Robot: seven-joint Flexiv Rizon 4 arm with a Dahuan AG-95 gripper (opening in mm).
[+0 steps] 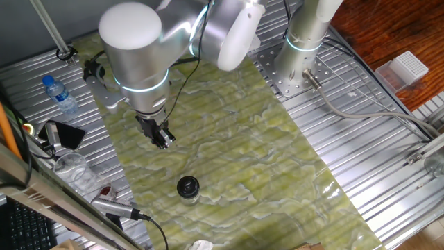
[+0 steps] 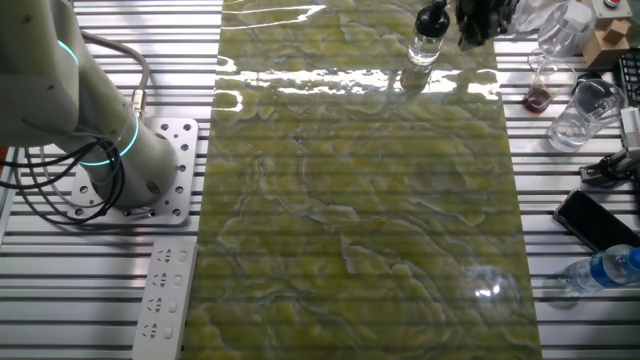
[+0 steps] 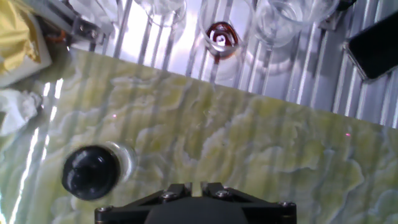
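Observation:
A clear bottle with a black cap (image 1: 188,186) stands upright on the green marbled mat (image 1: 243,153). My gripper (image 1: 164,139) hangs above the mat, apart from the bottle, toward the back left of it in exterior view 1. The wrist view has the black cap (image 3: 91,172) to the left of my gripper. Its fingertips are drawn close together, with only a narrow gap and nothing between them. In exterior view 2 the bottle (image 2: 427,45) is at the top, beside the dark gripper, which the frame edge cuts off.
Clear cups, one with dark liquid (image 3: 222,38), stand beside the mat. A phone (image 2: 597,220), a water bottle (image 1: 61,95) and a microphone-like metal cylinder (image 1: 115,207) lie along that side. Crumpled white tissue (image 3: 17,111) is near the mat's edge. Most of the mat is bare.

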